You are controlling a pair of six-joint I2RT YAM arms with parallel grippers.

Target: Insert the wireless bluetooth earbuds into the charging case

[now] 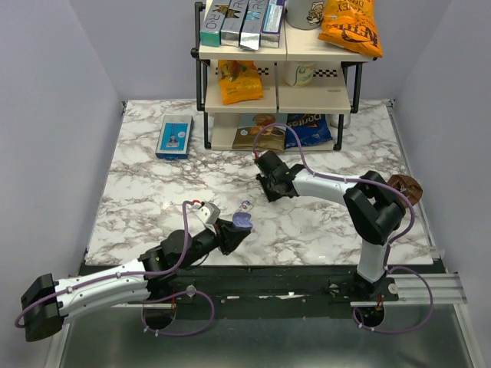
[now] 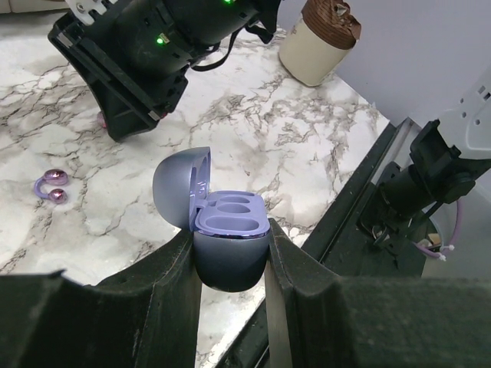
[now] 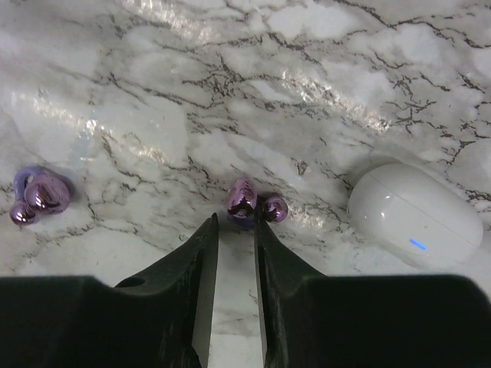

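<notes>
In the left wrist view, my left gripper is shut on the lower body of the charging case (image 2: 230, 222), whose lid (image 2: 178, 188) stands open over two empty-looking hollows. From above, the case (image 1: 242, 220) is near the table's front. My right gripper is partly open over the table, pointing down. Just at its fingertips lies a shiny purple earbud (image 3: 242, 198); one finger overlaps the space between its two rounded ends, and contact cannot be made out. Another earbud (image 3: 44, 193) lies further left, also visible from the left wrist (image 2: 52, 186).
A white rounded object (image 3: 414, 215) with a blue light lies right of the right fingers. At the back stands a shelf (image 1: 322, 98) with snacks and boxes; a blue box (image 1: 175, 136) lies back left. A brown-topped container (image 1: 405, 188) stands at the right edge. Mid-table is mostly clear.
</notes>
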